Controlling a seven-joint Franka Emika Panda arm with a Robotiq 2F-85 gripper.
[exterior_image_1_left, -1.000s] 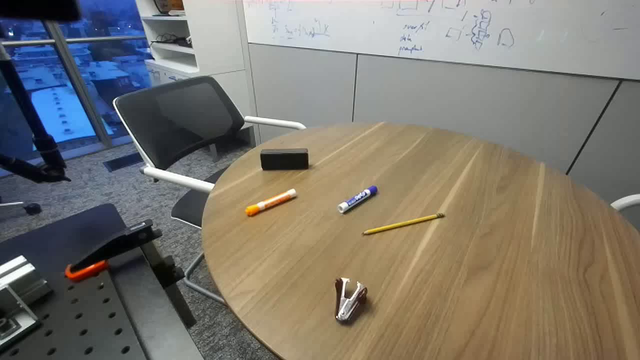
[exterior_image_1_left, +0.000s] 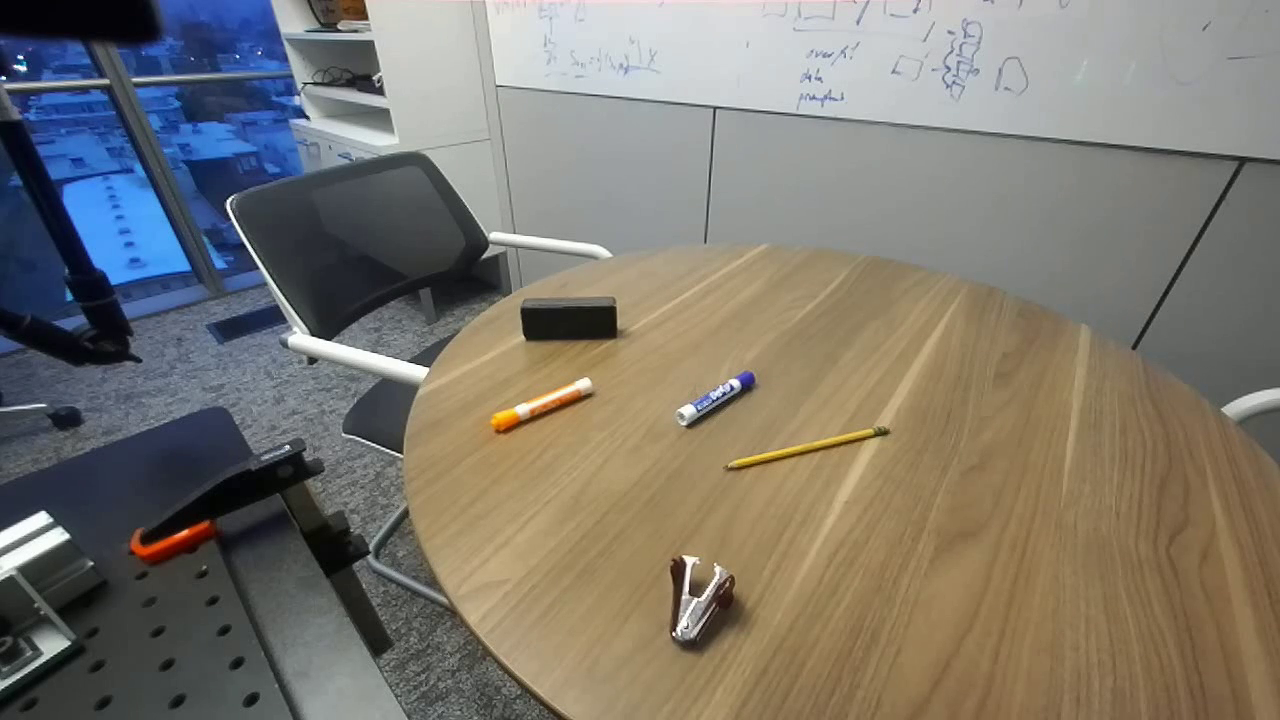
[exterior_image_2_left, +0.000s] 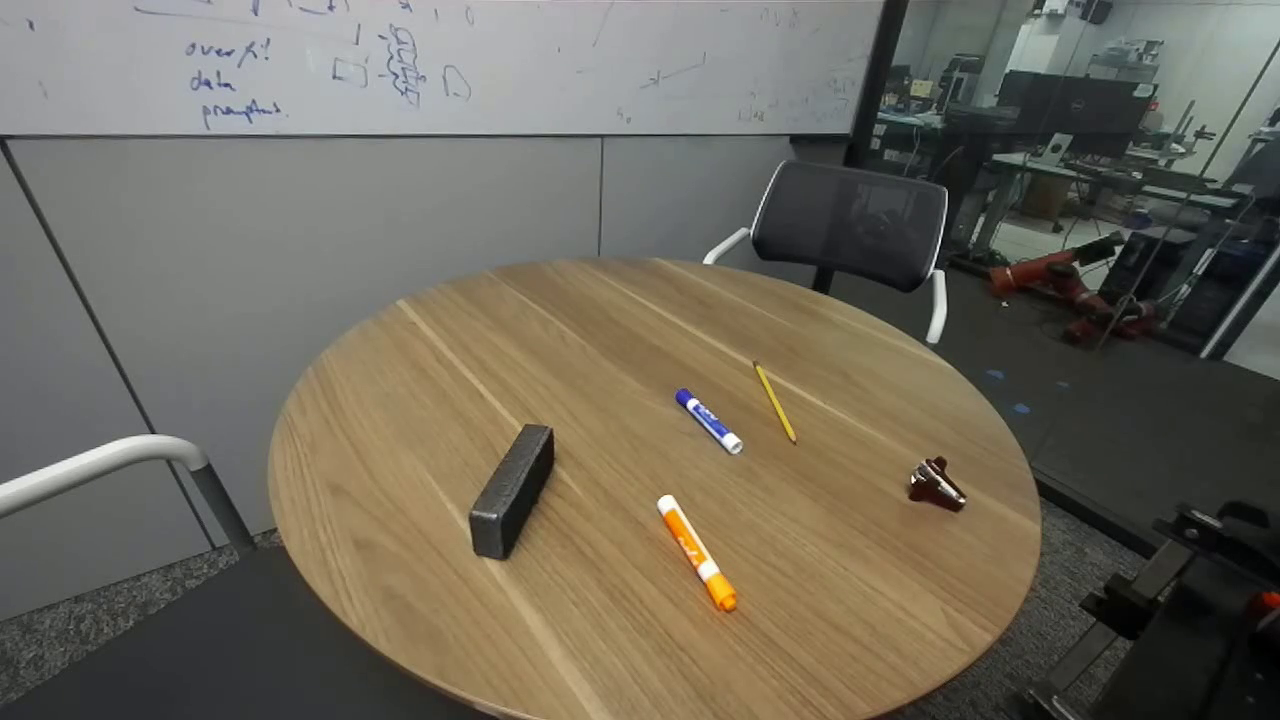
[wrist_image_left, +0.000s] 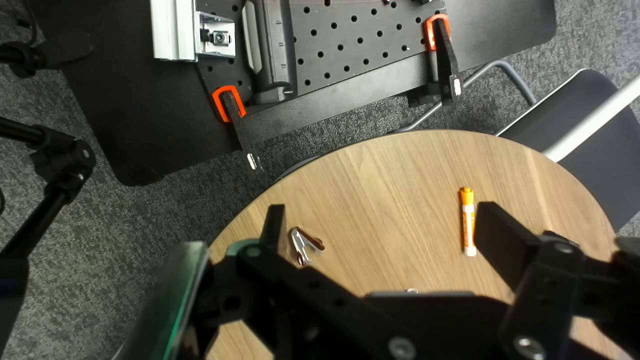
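Note:
In the wrist view my gripper is open, its two dark fingers wide apart with the table, a staple remover and an orange marker far below showing between them. An orange marker (exterior_image_1_left: 542, 404) lies on the round wooden table (exterior_image_1_left: 984, 576). Right of it in exterior view 1 are a blue marker (exterior_image_1_left: 716, 397) and a yellow pencil (exterior_image_1_left: 807, 448). A black eraser-like block (exterior_image_2_left: 512, 492) rests on the table too. Nearer the front edge in exterior view 1 sits a dark red and silver staple remover (exterior_image_1_left: 698, 602). The gripper's body hides part of the tabletop in the wrist view.
A black bench (wrist_image_left: 360, 90) with orange-handled clamps stands beside the table. Mesh chairs (exterior_image_1_left: 360, 240) are close to the table's edge, and a whiteboard (exterior_image_2_left: 540, 72) hangs on the wall behind. Much of the tabletop is bare.

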